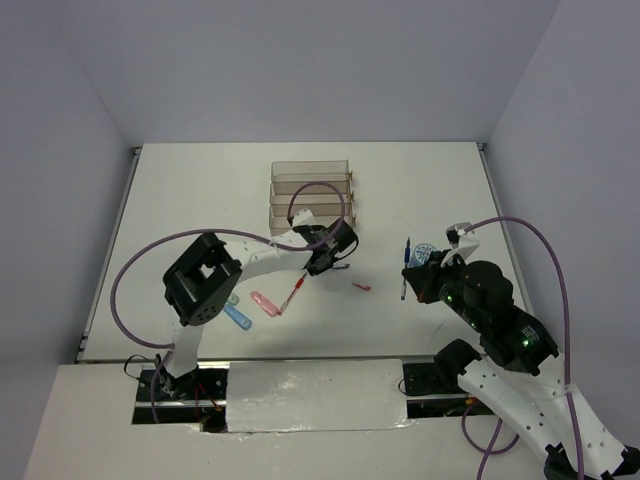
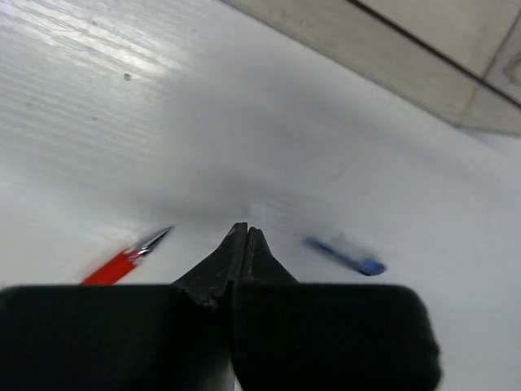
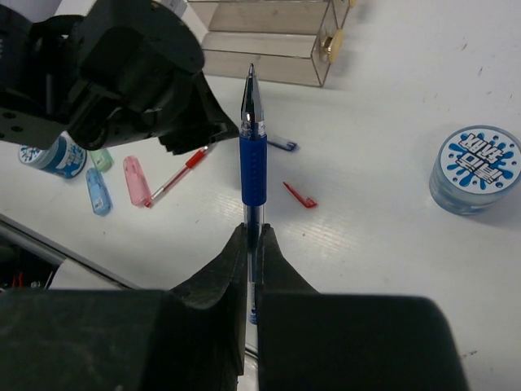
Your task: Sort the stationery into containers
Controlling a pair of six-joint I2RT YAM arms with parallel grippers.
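Observation:
A blue pen (image 3: 254,171) stands tip-up between the fingers of my right gripper, which is shut on it at the right of the table. Low over the table, my left gripper has its fingertips together, and nothing shows between them. Right of those tips, a blue cap (image 2: 346,257) lies on the table. To their left is the red pen (image 2: 118,265), its metal tip toward the drawers. A red cap (image 3: 299,195) lies alone further right. Pink (image 1: 265,303) and blue (image 1: 237,317) pieces rest near the front left.
Stacked clear drawers (image 1: 312,190) stand at the back centre, just beyond my left arm. One blue-lidded jar (image 3: 477,169) sits at the right, another jar (image 3: 53,156) at the far left. A green piece (image 3: 102,159) lies near the left jar. The back right is clear.

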